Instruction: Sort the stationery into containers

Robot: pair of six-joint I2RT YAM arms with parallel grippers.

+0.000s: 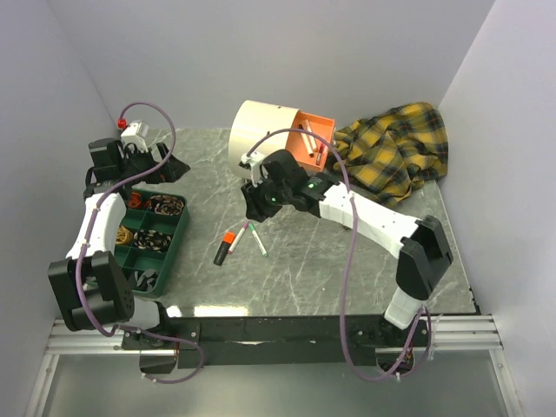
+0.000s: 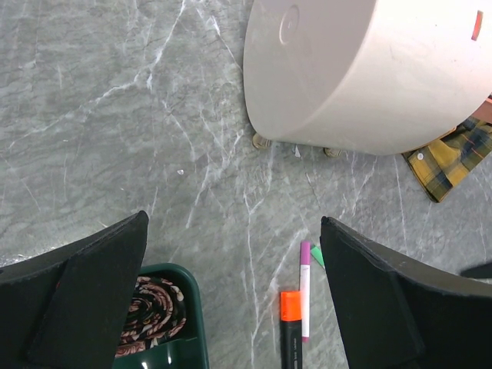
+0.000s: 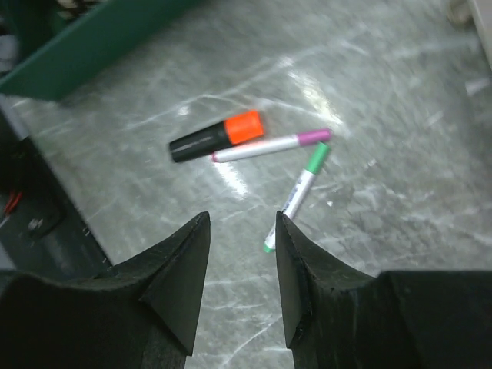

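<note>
On the grey table lie a black highlighter with an orange cap [image 1: 224, 248], a purple-capped pen [image 3: 261, 147] and a green-capped pen [image 3: 297, 197]. Over their far end hangs my right gripper [image 1: 258, 207], its fingers part open and nothing between the fingers. The orange drawer [image 1: 322, 130] of the cream rounded cabinet [image 1: 249, 132] is pulled out with several pens in it. At the left my open left gripper [image 1: 168, 165] hovers above the table, empty, beyond the green compartment tray [image 1: 177, 242].
Dark patterned coils [image 1: 151, 241] and other bands fill the tray's compartments. A yellow-and-black checked cloth [image 1: 408, 148] is bunched at the back right. The front middle and right of the table are bare.
</note>
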